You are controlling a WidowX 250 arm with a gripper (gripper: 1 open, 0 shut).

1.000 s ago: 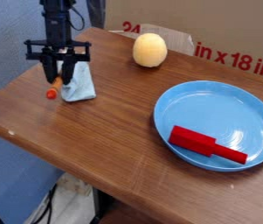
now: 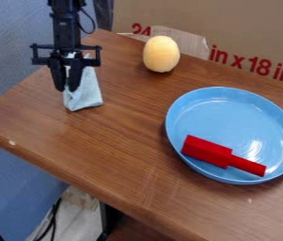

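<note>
The black gripper (image 2: 65, 64) is at the upper left, over a pale blue cloth (image 2: 85, 94) lying on the wooden table. Its fingertips reach down at the cloth's left part; whether they are open or shut, or hold anything, is unclear. No orange object is visible; it may be hidden behind the gripper or cloth.
A blue plate (image 2: 231, 122) with a red object (image 2: 207, 151) on it sits at the right. A yellow egg-shaped object (image 2: 162, 54) is at the back. The table's middle and front (image 2: 131, 160) are clear; its left edge borders a blue surface.
The orange object seen below the gripper about a second ago is out of sight now.
</note>
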